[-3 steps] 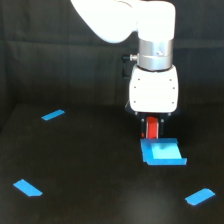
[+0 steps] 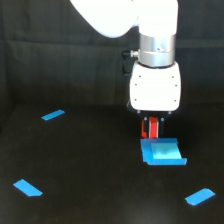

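Note:
My gripper (image 2: 152, 126) points straight down from the white arm, just behind a blue-edged patch. Something red (image 2: 153, 127) shows at its fingertips, with more red just to the left. Whether the fingers hold it or only stand around it is too small to tell. The patch (image 2: 149, 158) is bright blue around a paler blue square (image 2: 165, 151); I cannot tell whether it is flat or a low box.
Blue tape strips lie on the dark table at the back left (image 2: 53, 115), front left (image 2: 27, 188) and front right (image 2: 200, 197). The table's left and middle are bare. A dark curtain (image 2: 60, 60) hangs behind.
The arm and gripper have shifted slightly to the right. Red now shows in two parts at the fingertips, where before it looked like one block. The blue patch has not moved.

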